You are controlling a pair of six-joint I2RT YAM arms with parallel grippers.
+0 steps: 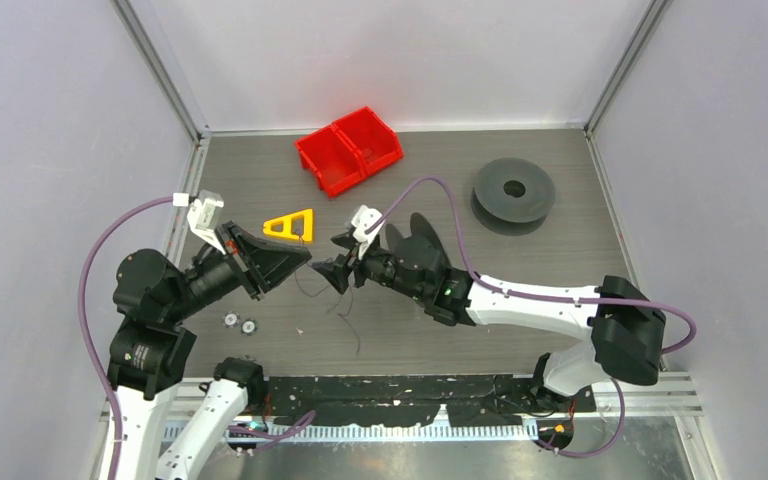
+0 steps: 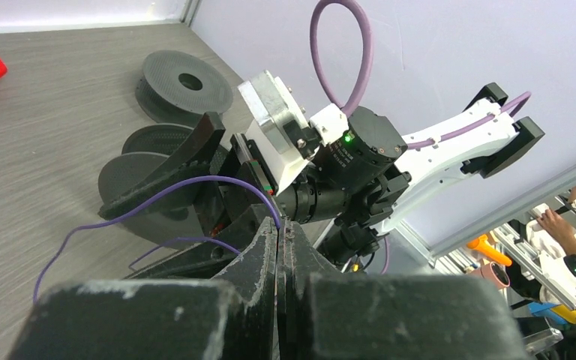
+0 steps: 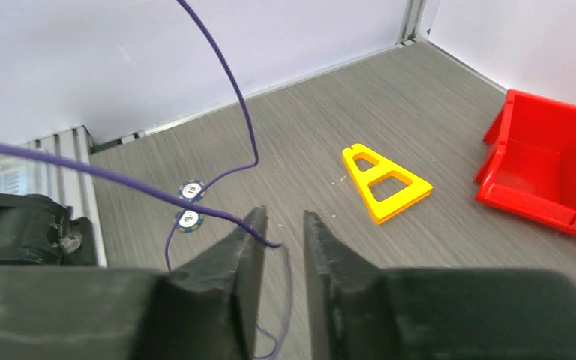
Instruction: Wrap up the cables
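Note:
My left gripper [image 1: 296, 256] is shut on a thin purple cable [image 2: 210, 178], which arches from its fingertips and hangs in loose curves below. Facing it in the middle, my right gripper [image 1: 324, 267] has a visible gap between its fingers, with the cable [image 3: 157, 192] crossing at their tips; in the right wrist view the fingers are blurred, and contact with the cable is unclear. Grey discs [image 2: 139, 187] show behind my right gripper in the left wrist view.
A red two-part bin [image 1: 332, 160] stands at the back. A yellow triangular piece [image 1: 272, 228] lies at centre left, two small round tokens [image 1: 240, 322] at front left. A grey spool [image 1: 515, 210] sits at back right. Walls enclose the back and sides.

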